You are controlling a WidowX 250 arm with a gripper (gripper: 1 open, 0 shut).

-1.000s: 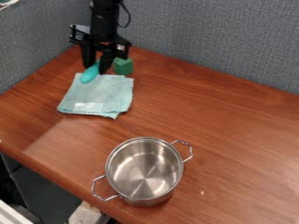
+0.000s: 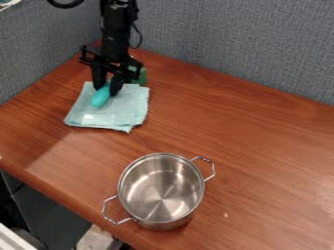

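Observation:
My black gripper [image 2: 112,70] reaches down from the top over a pale blue-grey cloth [image 2: 117,112] at the back left of the wooden table. A turquoise elongated object [image 2: 101,96] is at the gripper's lower end, over the cloth; whether the fingers are shut on it is hard to tell. A small green object [image 2: 143,77], partly hidden, is behind the gripper. A steel pot [image 2: 160,191] with two handles stands at the front middle.
The wooden table [image 2: 248,137] is clear across the middle and right. Grey padded walls [image 2: 241,44] border it at the back and left. The table's front-left edge drops to a dark floor.
The gripper and the turquoise object have moved slightly lower, towards the cloth, and the green object is more hidden behind the gripper. The pot has not moved.

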